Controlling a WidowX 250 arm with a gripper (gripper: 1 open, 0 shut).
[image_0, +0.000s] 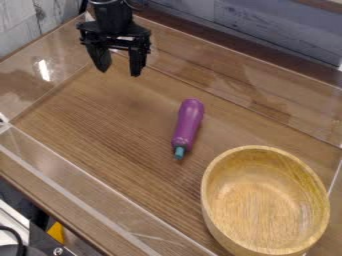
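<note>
My black gripper (115, 61) hangs at the upper left of the camera view, over the wooden table, with its two fingers spread apart and nothing visible between them. A purple object (189, 125) with a teal tip, resembling an eggplant-coloured tube, lies on the middle of the table, apart from the gripper. A large round wooden bowl (265, 200) sits at the lower right.
The table (94, 140) is bare across its left side, except for a clear plastic object at the back left, behind the gripper. A walled edge (267, 30) runs along the back. Some dark cables and a small yellow piece appear beyond the lower-left edge.
</note>
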